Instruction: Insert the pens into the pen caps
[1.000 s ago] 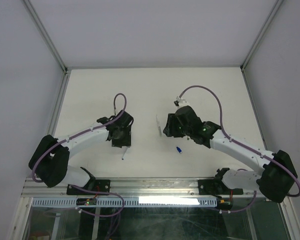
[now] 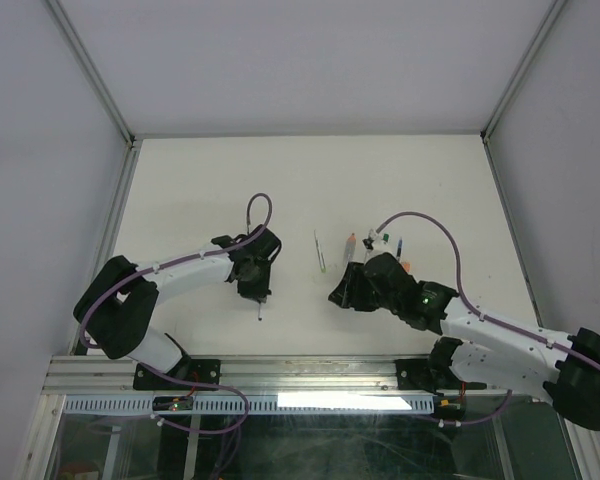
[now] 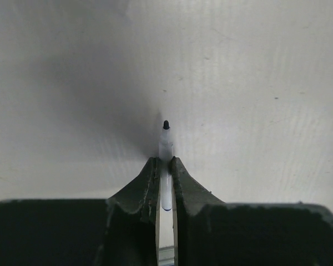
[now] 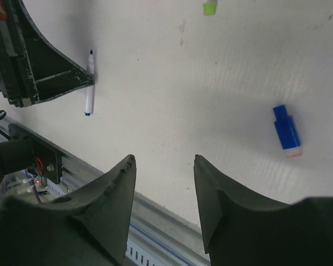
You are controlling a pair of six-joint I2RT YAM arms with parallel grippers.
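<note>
My left gripper point(image 2: 262, 298) is shut on a white pen with a black tip, held low over the white table near its front; the pen also shows at the upper left of the right wrist view point(image 4: 89, 91). My right gripper point(image 2: 345, 295) hangs right of centre, its fingers apart with nothing between them. Below it in the right wrist view lies a short blue cap point(image 4: 286, 133). A green-ended item point(image 4: 209, 7) sits at that view's top edge.
More slim pens or caps point(image 2: 319, 250) lie mid-table and behind the right gripper, including an orange one point(image 2: 351, 242). The back of the table point(image 2: 300, 170) is clear. A metal rail runs along the front edge.
The right arm has come toward the front, now covering the blue cap in the top view. The left gripper has shifted slightly right with the pen.
</note>
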